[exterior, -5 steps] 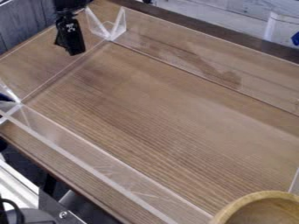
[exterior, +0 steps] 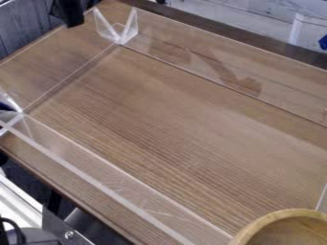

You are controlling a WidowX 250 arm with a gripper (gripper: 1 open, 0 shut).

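My gripper [exterior: 67, 15] is a dark shape at the top left edge of the view, mostly out of frame and raised over the table's back left. The frame does not show clearly whether its fingers are open or shut, or whether anything is between them. Below it, the wooden table [exterior: 166, 124] is bare inside a clear plastic border.
A wooden bowl [exterior: 263, 231] sits at the bottom right corner. The clear border [exterior: 109, 170] runs round the middle area, with angled pieces at the left corners. A white and blue object [exterior: 309, 31] lies beyond the back right edge. The middle is free.
My gripper has moved upward, toward the top edge of the view, so less of it shows. The table and bowl look the same.
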